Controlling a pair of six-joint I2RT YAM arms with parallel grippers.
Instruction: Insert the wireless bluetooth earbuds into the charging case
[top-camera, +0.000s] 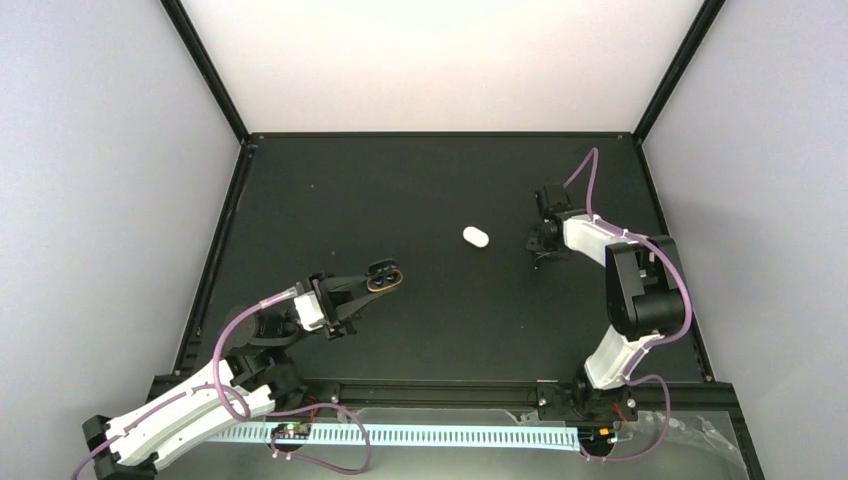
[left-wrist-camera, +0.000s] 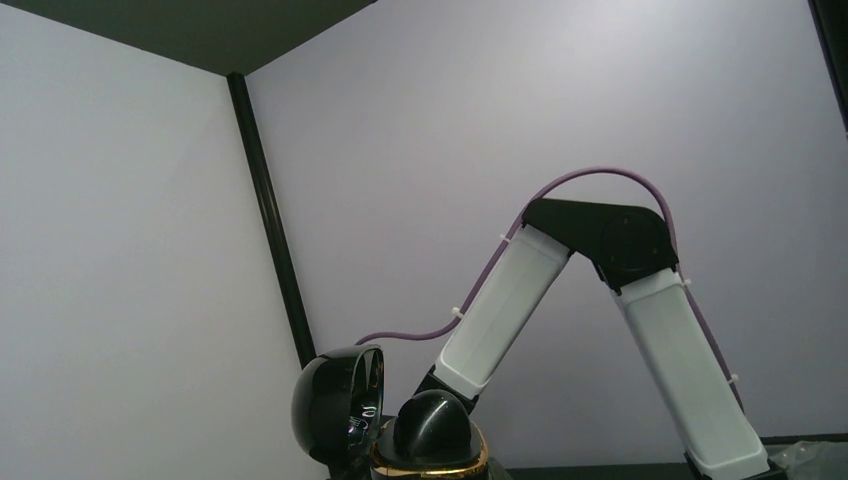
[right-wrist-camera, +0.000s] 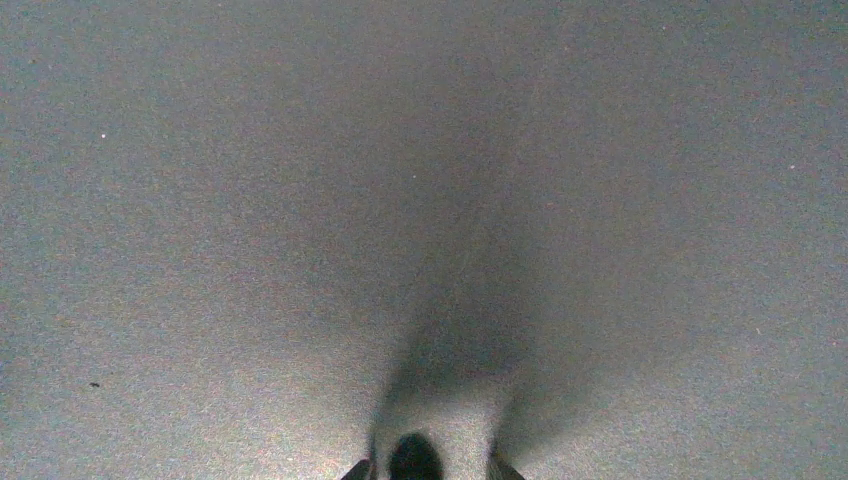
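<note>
My left gripper (top-camera: 374, 284) is shut on the black charging case (top-camera: 385, 279), held over the left-centre of the table with its lid up. In the left wrist view, the raised lid (left-wrist-camera: 335, 402) and gold rim (left-wrist-camera: 430, 471) show at the bottom edge. A glossy black dome (left-wrist-camera: 434, 428) rises above that rim; whether it is an earbud, I cannot tell. Low over the table at the right, my right gripper points down with its fingertips apart. Between them shows a small dark rounded thing (right-wrist-camera: 415, 456), perhaps an earbud, cut off by the frame's edge.
A white oval object (top-camera: 476, 237) lies alone on the black table (top-camera: 430, 180), between the two arms. Around it the tabletop is clear. Pale walls close in the sides and back, and the right gripper is not far from the right wall (top-camera: 760, 200).
</note>
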